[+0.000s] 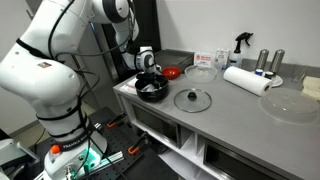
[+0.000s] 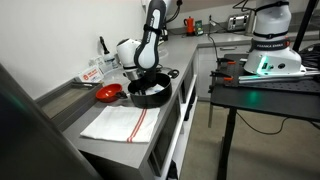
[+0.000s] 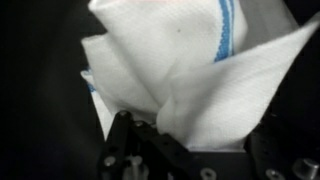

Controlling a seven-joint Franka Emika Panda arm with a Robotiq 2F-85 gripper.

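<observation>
A black pot [image 1: 153,88] stands near the counter's left end, with my gripper [image 2: 143,82] low over its opening. In the wrist view a white cloth [image 3: 150,60] with blue stripes bunches up, its folds meeting at my fingers. My gripper is shut on this cloth, though the fabric covers the fingertips. Dark pot interior appears to surround the cloth. Another white cloth [image 2: 120,123] lies flat on the counter beside the pot.
A glass lid [image 1: 192,100] lies to the pot's right. Behind are a red bowl [image 2: 109,93], a clear bowl [image 1: 201,74] and a paper roll [image 1: 247,80]. The counter's middle is clear, with its front edge close to the pot.
</observation>
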